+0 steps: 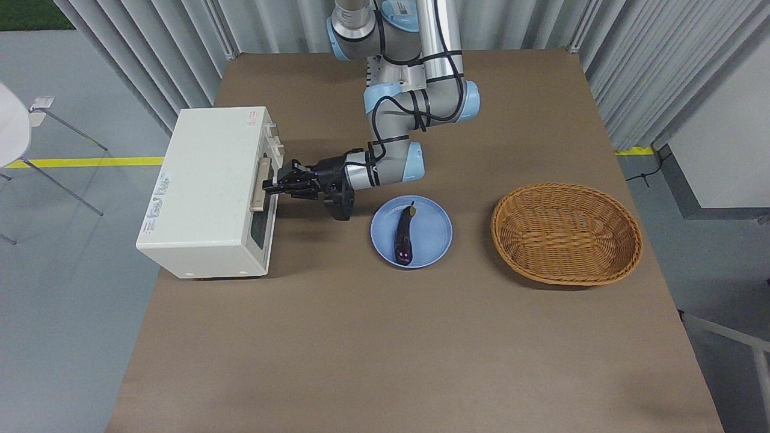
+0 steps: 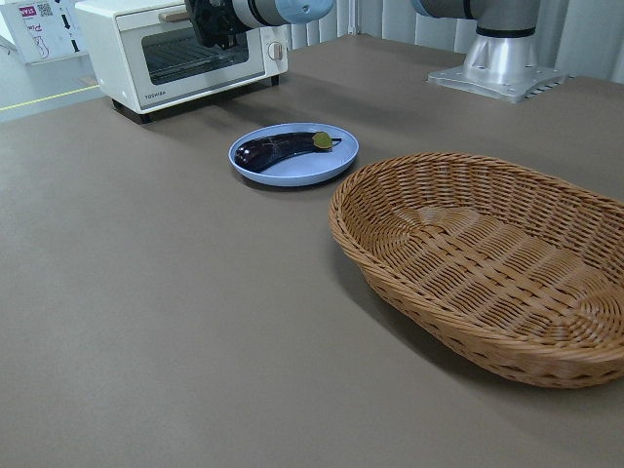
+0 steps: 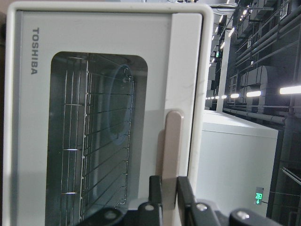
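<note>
A white Toshiba toaster oven (image 1: 195,180) stands on the left of the table, door closed, wire rack seen through its glass. My gripper is at the door's pale bar handle (image 3: 172,141), shut on it, fingers on either side. In the front view the black gripper (image 1: 271,186) reaches the handle from the right. A dark eggplant (image 1: 403,244) lies on a blue plate (image 1: 433,234) to the right of the oven.
A woven wicker basket (image 1: 566,234) sits on the right of the table. The front half of the brown table (image 1: 411,346) is clear.
</note>
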